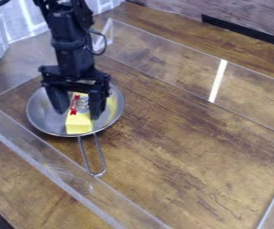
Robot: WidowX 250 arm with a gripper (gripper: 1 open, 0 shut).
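A yellow block (77, 125) with red and white markings lies in a grey metal pan (41, 114), whose wire handle points toward the bottom of the view. My black gripper (76, 102) is over the pan with its open fingers around the upper part of the block. Whether they touch it is unclear.
Wooden table (187, 161) is clear to the right of the pan. Clear panels edge the workspace, and a white strip (218, 80) lies at the upper right. A white object is partly visible at the top left.
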